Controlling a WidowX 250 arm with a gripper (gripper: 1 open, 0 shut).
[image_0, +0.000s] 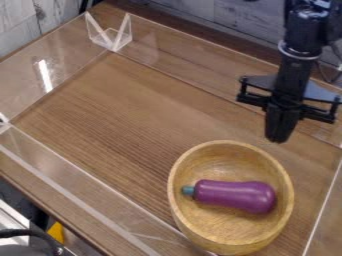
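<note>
My black gripper (282, 116) hangs over the wooden table at the right, just behind a round tan bowl (231, 157). Its fingertips point down, close together, and I see nothing held between them. A purple eggplant toy (238, 197) with a teal stem end lies inside the bowl, tilted slightly from left to right.
A clear wire or plastic rack (110, 32) stands at the back left. The left and middle of the table are bare wood. A grey wall runs along the back, and some dark and yellow hardware shows at the lower left edge.
</note>
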